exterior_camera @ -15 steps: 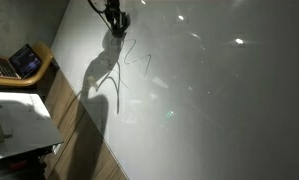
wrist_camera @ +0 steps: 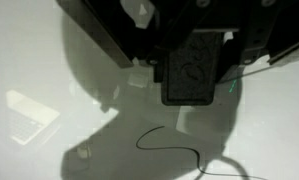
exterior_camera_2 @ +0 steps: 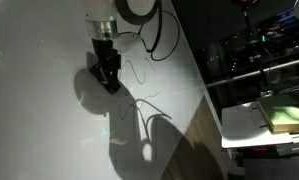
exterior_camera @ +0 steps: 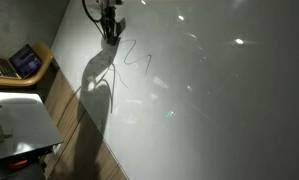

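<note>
My gripper is shut on a dark rectangular block (wrist_camera: 190, 72), which looks like a felt eraser. In exterior view 2 the gripper (exterior_camera_2: 103, 48) is near the upper part of a big white board, with the block (exterior_camera_2: 110, 82) at its tip. Exterior view 1 has the gripper (exterior_camera: 111, 25) at the top edge. Whether the block touches the board (exterior_camera: 209, 90) cannot be told. A thin dark squiggle (wrist_camera: 169, 148) runs over the board below the block in the wrist view; its curves (exterior_camera: 146, 62) lie just right of the gripper in exterior view 1.
The arm casts a broad shadow on the board. A laptop (exterior_camera: 27, 62) on a chair and a white table (exterior_camera: 27, 122) stand left of the board in exterior view 1. Wooden floor (exterior_camera: 74, 125) lies between. Most of the board is clear.
In exterior view 1 my gripper has shifted slightly left, along with its shadow. The block is still held, and the squiggle looks much the same.
</note>
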